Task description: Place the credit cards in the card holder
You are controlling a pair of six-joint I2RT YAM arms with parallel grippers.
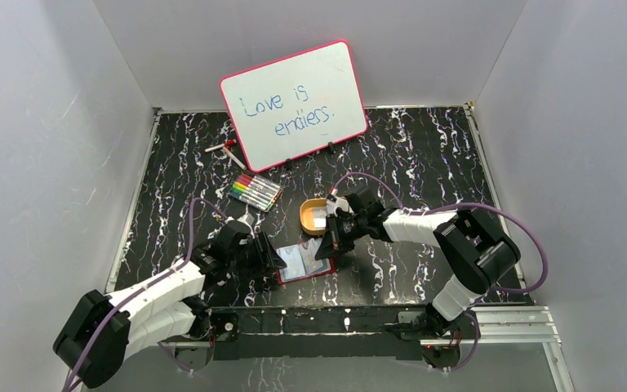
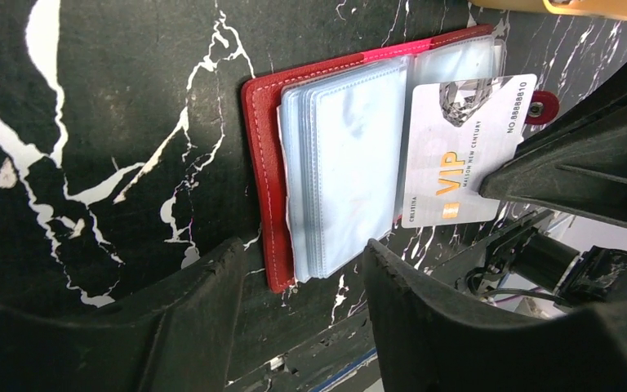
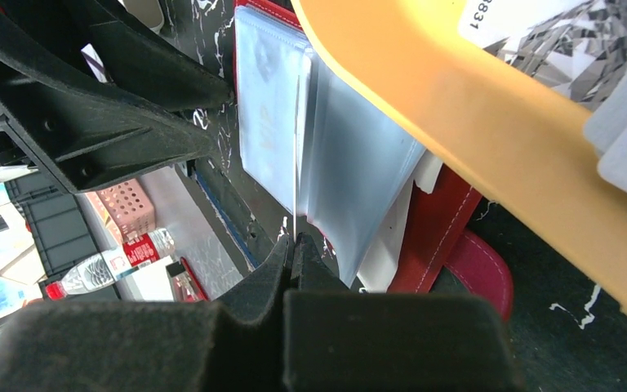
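Observation:
The red card holder (image 2: pixel 268 188) lies open at the front middle, its clear sleeves (image 2: pixel 343 163) spread. My right gripper (image 1: pixel 324 248) is shut on a silver VIP credit card, held over the right-hand sleeves; in the right wrist view the card shows edge-on between the fingertips. Whether it is inside a sleeve I cannot tell. My left gripper stands open at the holder's left side, nothing between its fingers. More cards (image 3: pixel 563 41) sit in the orange container (image 3: pixel 457 98) behind the holder.
A pack of markers (image 1: pixel 253 192) and loose markers (image 1: pixel 233 157) lie behind to the left, in front of a whiteboard (image 1: pixel 294 102). The table's back right (image 1: pixel 424 155) is clear; its front edge is close to the holder.

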